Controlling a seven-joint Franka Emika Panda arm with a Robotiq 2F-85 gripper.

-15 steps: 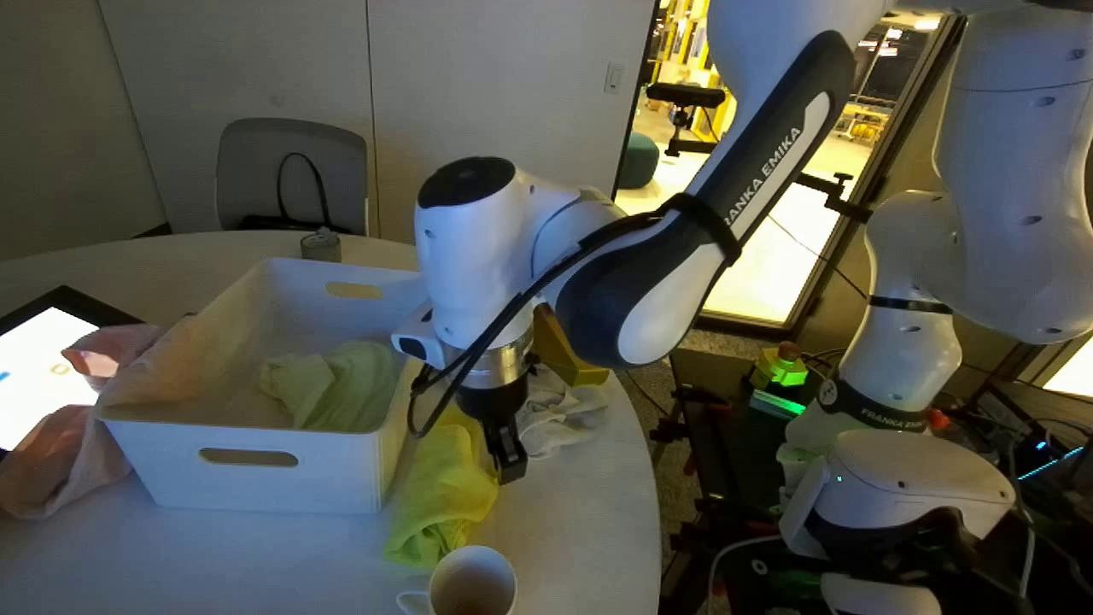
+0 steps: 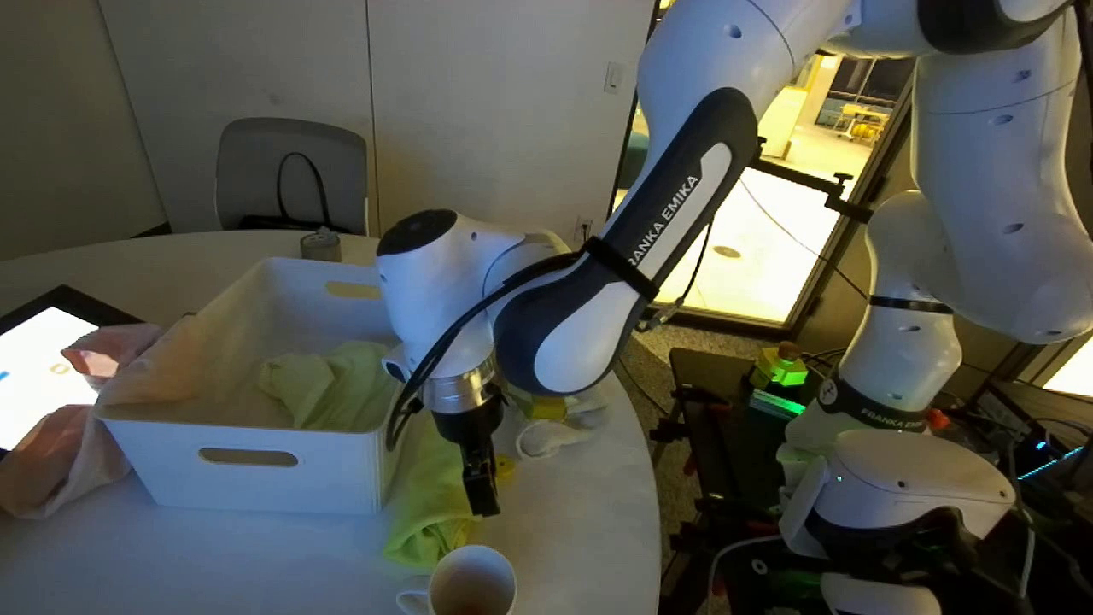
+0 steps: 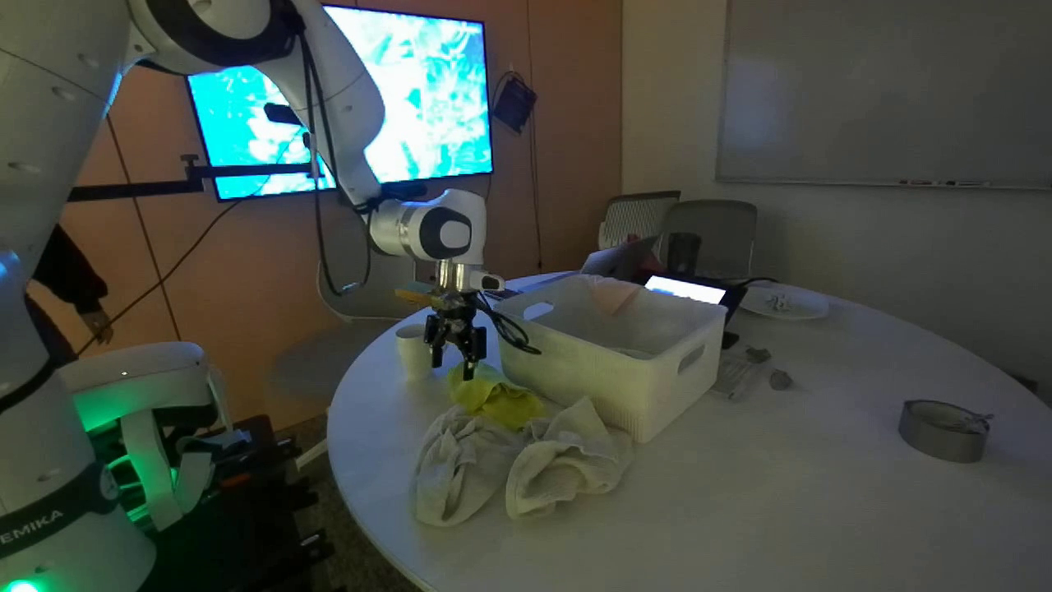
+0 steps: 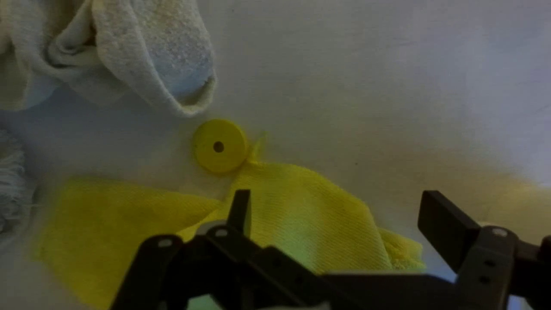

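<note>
My gripper stands open above a yellow cloth (image 4: pixel 304 212), its two fingers wide apart. The cloth lies crumpled on the table, part of it visible between the fingers in the wrist view. At the cloth's edge is a round yellow disc (image 4: pixel 220 146) with a small hole in its middle. Off to the upper left lies a crumpled whitish cloth (image 4: pixel 155 46). In exterior view 1 the gripper (image 2: pixel 482 502) hangs over the yellow cloth (image 2: pixel 435 512), beside a white bin (image 2: pixel 256 487) holding a pale green cloth (image 2: pixel 338 389).
A white mug (image 2: pixel 471 584) stands close to the yellow cloth. Pinkish cloth (image 2: pixel 46 471) drapes over the bin's far side toward a lit tablet (image 2: pixel 41 359). In exterior view 2, a grey tape roll (image 3: pixel 944 431) sits at the right, with bare table before it.
The arm has moved left and lower in exterior view 1, bringing the gripper nearer the mug and over the yellow cloth. The cloths, bin and mug look unmoved.
</note>
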